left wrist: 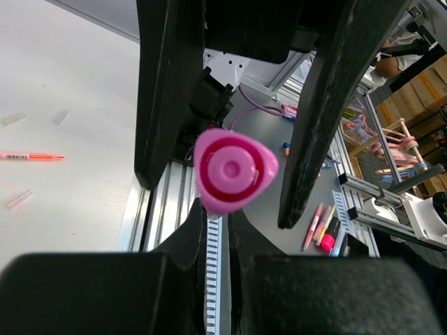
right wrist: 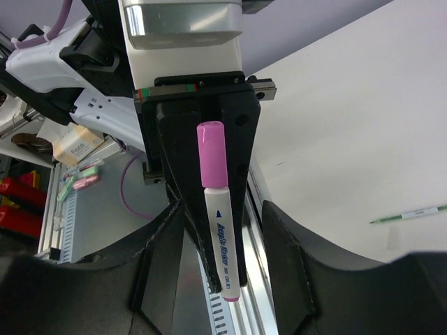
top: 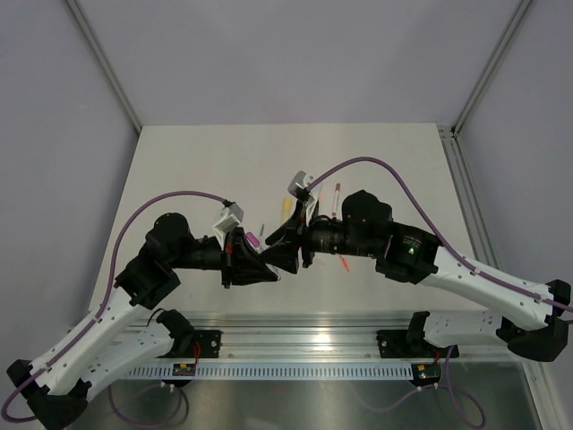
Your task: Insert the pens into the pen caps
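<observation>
A white marker (right wrist: pixel 221 241) with a pink cap (right wrist: pixel 213 155) fitted on its upper end stands slightly tilted in the right wrist view. My left gripper (top: pixel 266 260) is shut on its white body. Facing the left wrist camera is the rounded end of that pink cap (left wrist: pixel 232 169). My right gripper is part open, its fingers (right wrist: pixel 159 262) on either side of the marker with gaps showing. In the top view the two grippers meet over the front middle of the table, and the right one hides part of the marker.
On the white table (top: pixel 192 161) lie a yellow marker (top: pixel 286 208), a thin green pen (right wrist: pixel 412 213), a red-tipped pen (top: pixel 337 199) and an orange pen (left wrist: pixel 31 156). Small clear pieces (left wrist: pixel 60 117) lie near the orange pen. Free room shows at the back and left.
</observation>
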